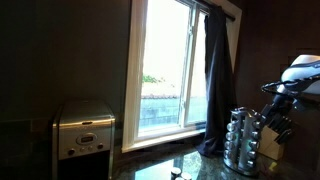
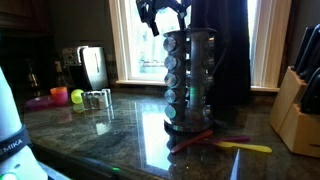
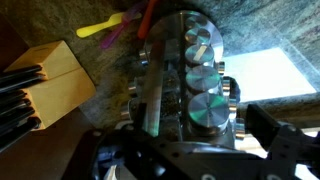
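A spice rack [image 2: 189, 85] of metal columns stands upright on the dark counter, with several round-lidded jars stacked in it. My gripper [image 2: 168, 28] is above the rack's top, open, its dark fingers apart. Seen from above in the wrist view, the jar lids [image 3: 207, 112] lie between the two spread fingers, and nothing is gripped. In exterior view 1 the gripper [image 1: 279, 117] shows dark beside the rack [image 1: 241, 140] on the right; its exact height over the rack is hard to judge there.
Red, purple and yellow utensils [image 2: 245, 147] lie before the rack. A knife block [image 2: 302, 115] stands close on the right. Small jars [image 2: 97, 100] and a coffee maker [image 2: 88, 67] are at the left. Behind the rack hangs a dark curtain [image 1: 217, 85]. Counter left of the rack holds cups, a ball and the small jars.
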